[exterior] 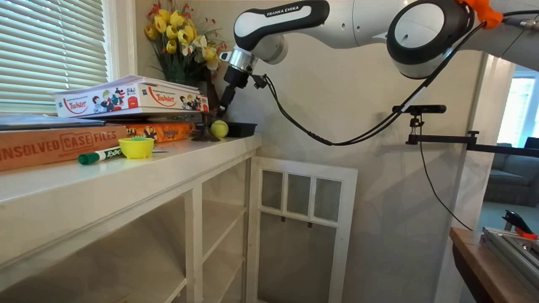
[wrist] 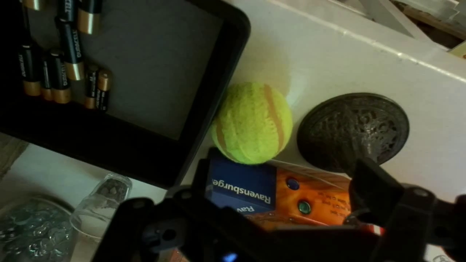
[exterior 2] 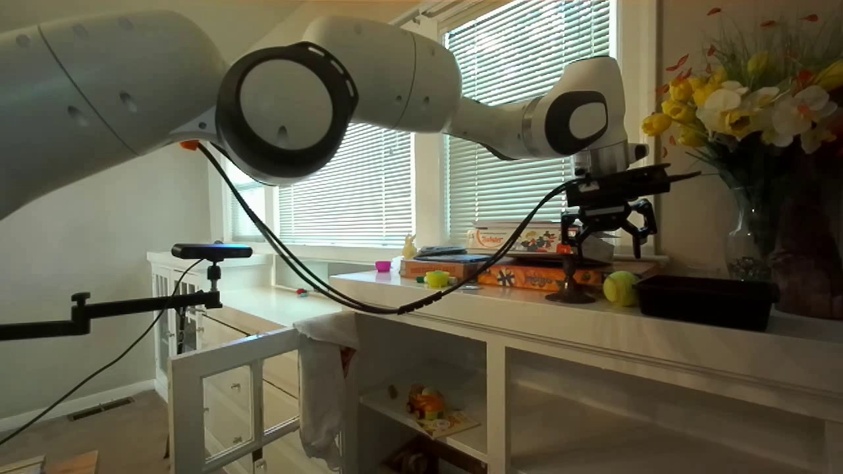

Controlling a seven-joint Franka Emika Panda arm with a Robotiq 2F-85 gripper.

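Note:
A yellow-green tennis ball (wrist: pixel 253 123) rests on the white counter, between a black tray (exterior 2: pixel 705 301) and an ornate dark metal stand (exterior 2: pixel 570 284). Above the counter, my gripper (exterior 2: pixel 606 246) points down with its fingers wide apart and nothing between them. In exterior view 2 it hangs over the area between the stand and the ball. The wrist view has the ball beyond the open fingers (wrist: pixel 375 183), apart from them. From exterior view 1, the gripper (exterior: pixel 222 112) is just above the ball (exterior: pixel 220 129).
Several batteries (wrist: pixel 70 48) lie in the tray. Stacked game boxes (exterior: pixel 132 97) stand behind the stand, with a flower vase (exterior 2: pixel 747 237) at the back. Further along the counter are a yellow bowl (exterior: pixel 136 148) and a green marker (exterior: pixel 99 155). The counter's front edge is close to the ball.

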